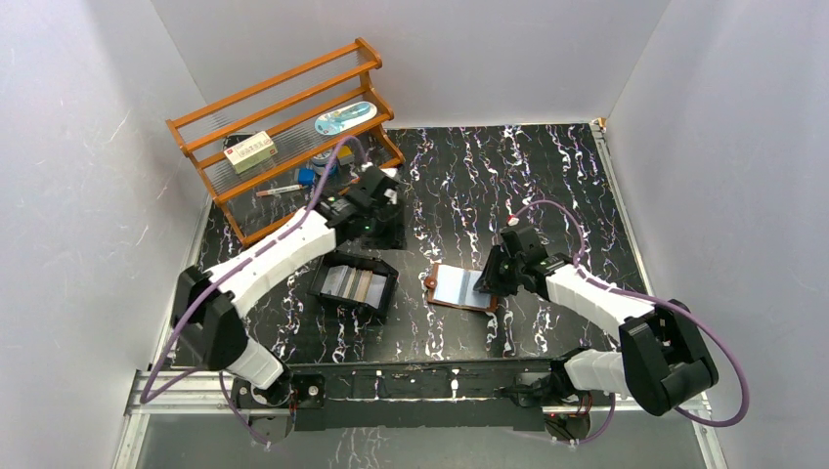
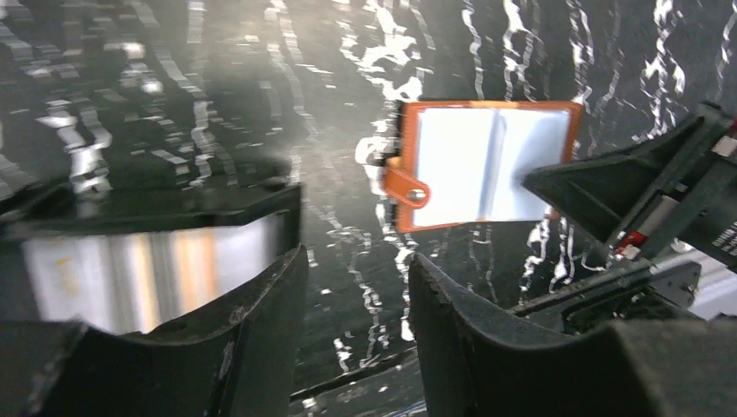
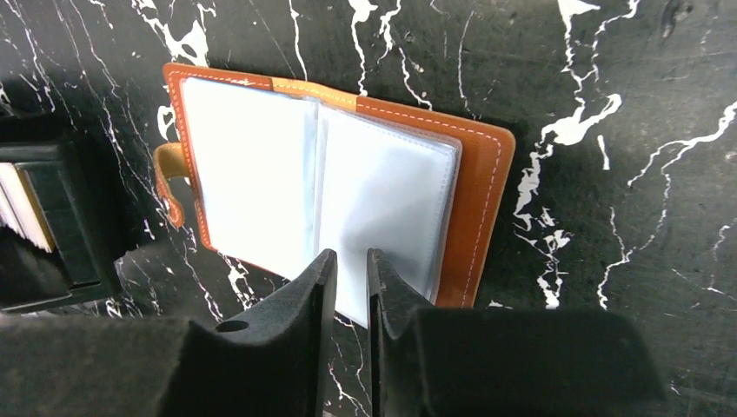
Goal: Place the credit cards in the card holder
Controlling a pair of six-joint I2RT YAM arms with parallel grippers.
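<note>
The brown card holder (image 1: 435,299) lies opened flat on the table, with clear sleeves on both halves and its snap strap (image 2: 407,188) at the left. Left of it stands a black box (image 1: 389,297) with several cards (image 1: 353,284) upright in it. My left gripper is above the table behind the box, part open and empty, its fingertips apart. Over the holder's right half hangs my right gripper, its fingers a narrow gap apart, with nothing seen between them. The right sleeve (image 3: 382,191) shows below those fingertips; whether they touch it is unclear.
A wooden rack (image 1: 283,137) at the back left carries a cream box (image 1: 250,151), a blue-and-white pack (image 1: 346,118) and small items. Table behind and right of the holder is clear. The two arms are well apart.
</note>
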